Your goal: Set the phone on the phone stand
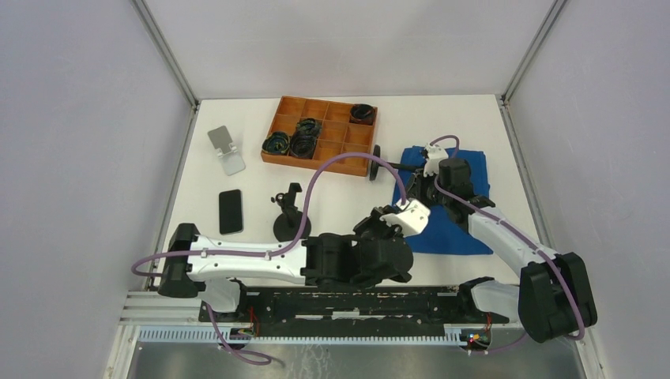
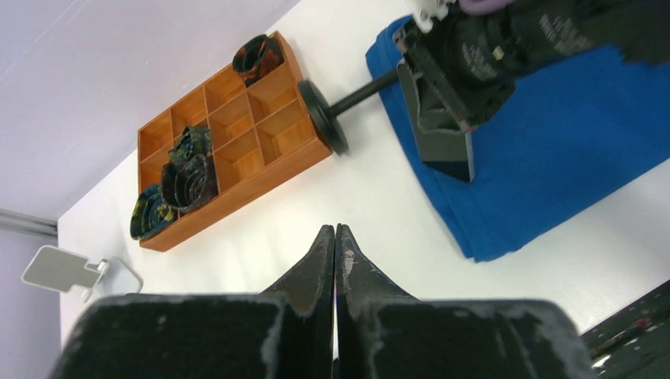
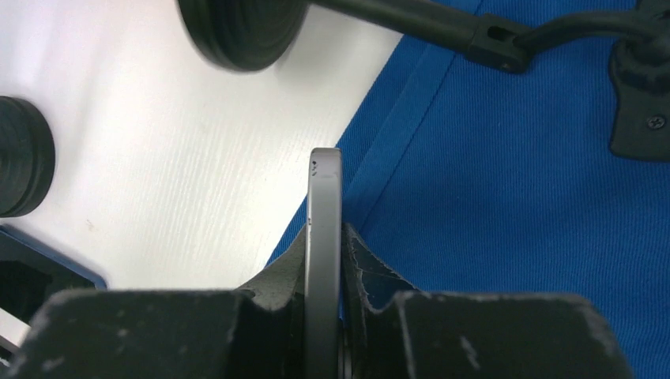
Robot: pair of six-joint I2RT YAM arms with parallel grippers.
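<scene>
My right gripper (image 1: 427, 180) is shut on a phone with a silver edge, seen edge-on over the blue cloth and as a dark slab (image 2: 446, 154) in the left wrist view. Just beyond it a black stand (image 2: 324, 118) lies on its side, its disc base off the cloth. My left gripper is shut at the lower middle, with nothing clearly visible between its fingers. Another dark phone (image 1: 230, 212) lies at the left, near an upright black stand (image 1: 291, 227) and a silver folding stand (image 1: 225, 150).
A wooden compartment tray (image 1: 348, 158) with several dark coiled items stands at the back middle. The white table (image 1: 201, 197) has clear patches between tray, stands and cloth. Walls border the table at back and sides.
</scene>
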